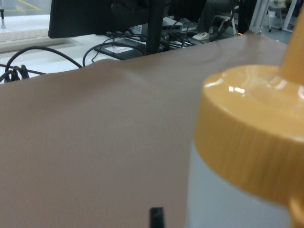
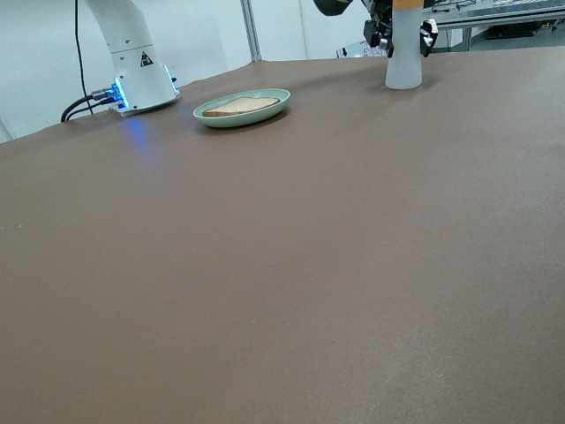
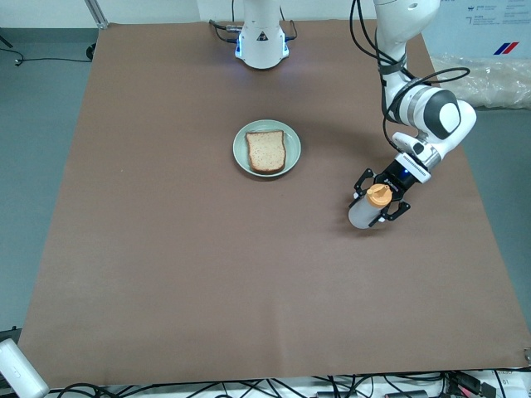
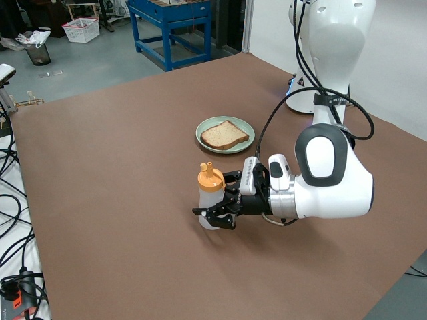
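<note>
A squeeze bottle [image 3: 365, 211] with an orange cap and translucent body stands upright on the brown table, also large at the right of the wrist view [image 1: 247, 123]. My black gripper [image 4: 210, 210] is around it, a finger either side; whether the pads touch it I cannot tell. In the top view the bottle [image 2: 404, 66] sits between the fingers. A slice of bread [image 3: 265, 152] lies on a pale green plate [image 3: 289, 164], left of and behind the bottle.
The brown table [image 3: 207, 257] is mostly clear. A white robot base [image 3: 261, 50] stands at its back. Cables [image 3: 99, 390] and a monitor [image 1: 95, 16] lie beyond the table's edges.
</note>
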